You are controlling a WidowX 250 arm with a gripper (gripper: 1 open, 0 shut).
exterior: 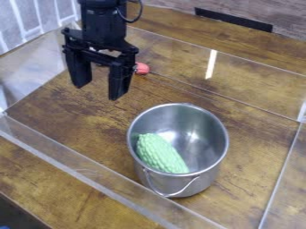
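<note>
The black gripper [98,72] hangs over the wooden surface in the upper left, its two fingers pointing down and apart; I cannot make out anything held between them. A steel pot [203,134] with a wire handle stands at the lower right, holding a green toy bitter melon [160,154]. A small red object [141,68] lies behind the gripper, partly hidden by it.
A clear plastic wall [72,174] runs along the front and left of the work area. The wooden surface [239,80] is bare around the pot and toward the back right. A white streak of glare shows toward the back.
</note>
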